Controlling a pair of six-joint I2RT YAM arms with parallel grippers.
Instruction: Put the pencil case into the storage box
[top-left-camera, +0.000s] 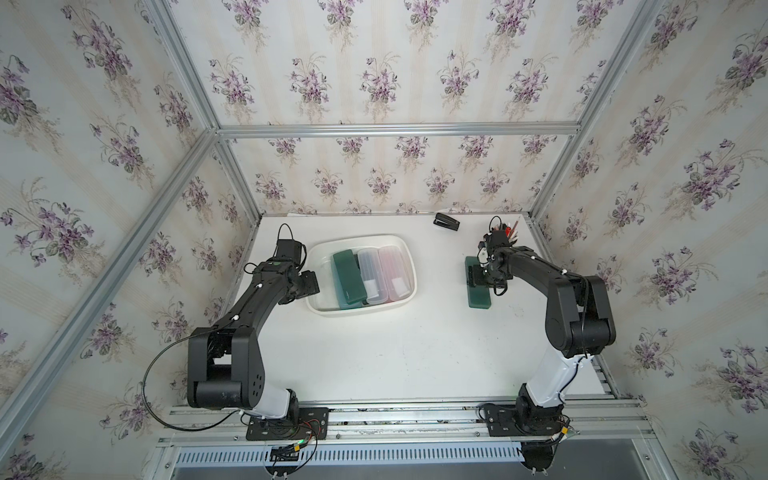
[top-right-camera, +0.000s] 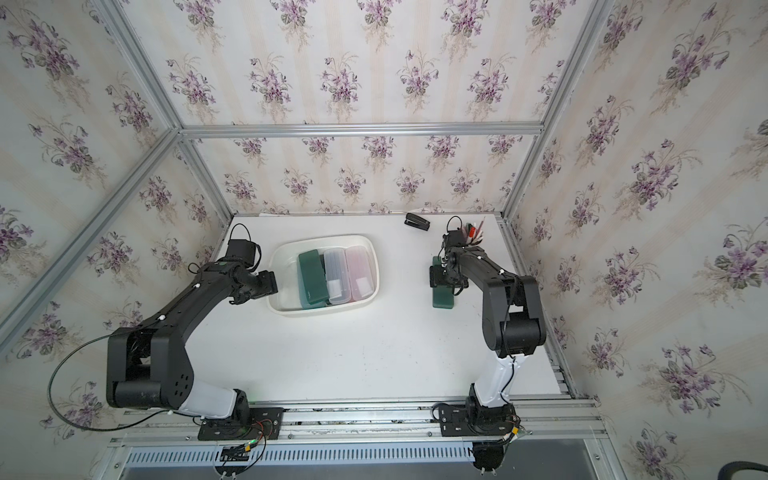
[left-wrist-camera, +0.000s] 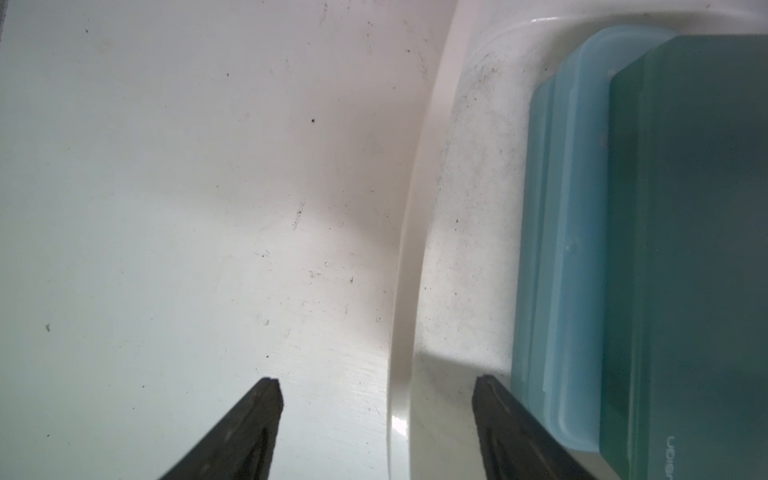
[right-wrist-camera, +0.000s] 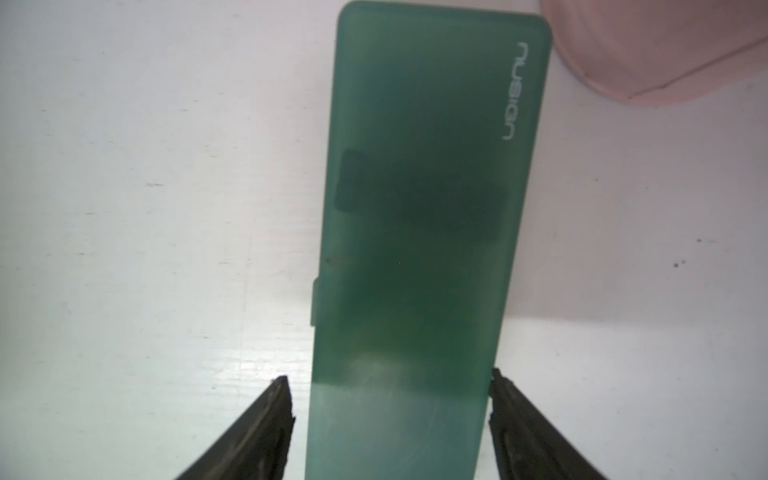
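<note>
A dark green pencil case (right-wrist-camera: 416, 224) lies flat on the table, at the right in both top views. My right gripper is over its near half, one finger on each side. The right finger (right-wrist-camera: 512, 428) meets the case's edge, while a slim gap shows at the left finger (right-wrist-camera: 260, 436); whether they grip cannot be told. At the left stands the white storage box (top-left-camera: 361, 241). My left gripper is open over the box's left rim (left-wrist-camera: 410, 264), nothing between its fingers.
Inside the box are another green case (top-left-camera: 349, 276), a blue case (left-wrist-camera: 564, 240), a clear case (top-left-camera: 372, 272) and a pink one (top-left-camera: 393, 268). A black stapler (top-left-camera: 446, 221) and a pencil holder (right-wrist-camera: 640, 48) stand at the back. Mid-table is clear.
</note>
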